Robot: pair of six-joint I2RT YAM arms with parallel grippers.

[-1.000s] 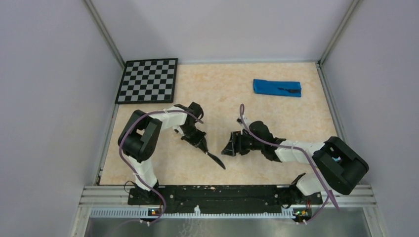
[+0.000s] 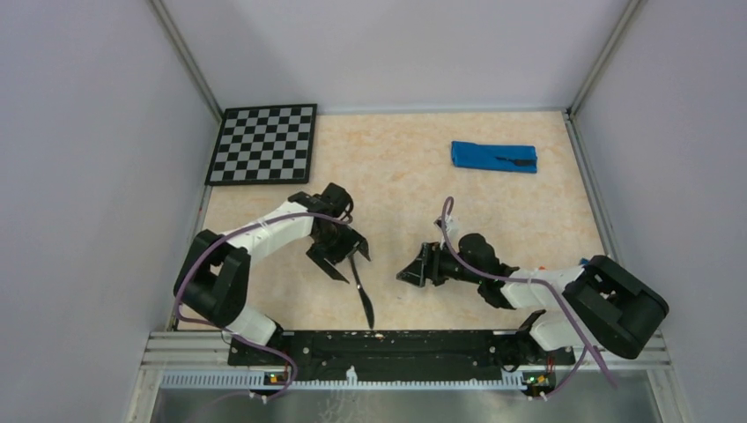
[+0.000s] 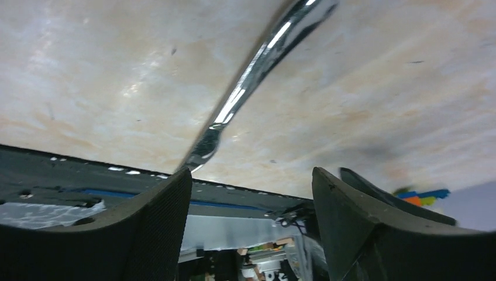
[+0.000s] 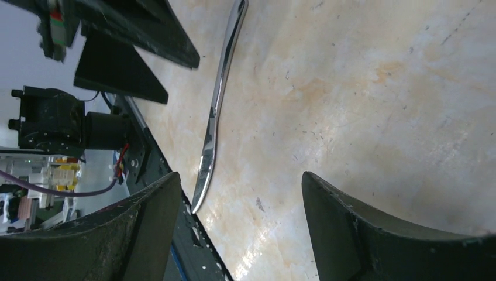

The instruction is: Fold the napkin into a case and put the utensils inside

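Observation:
A metal knife lies on the table near the front edge, beneath and just in front of my left gripper; the left wrist view shows the knife running diagonally beyond the open fingertips, nothing between them. My right gripper stands open and empty to the right of the knife. The blue napkin lies folded flat at the back right, with dark utensil shapes on it, too small to tell apart.
A black-and-white checkerboard lies at the back left. The middle and back centre of the table are clear. The dark front edge is close to the knife.
My left gripper has opened and drawn slightly left. The knife has moved toward the front left and now points more straight at the front edge. The right arm has shifted slightly toward the front.

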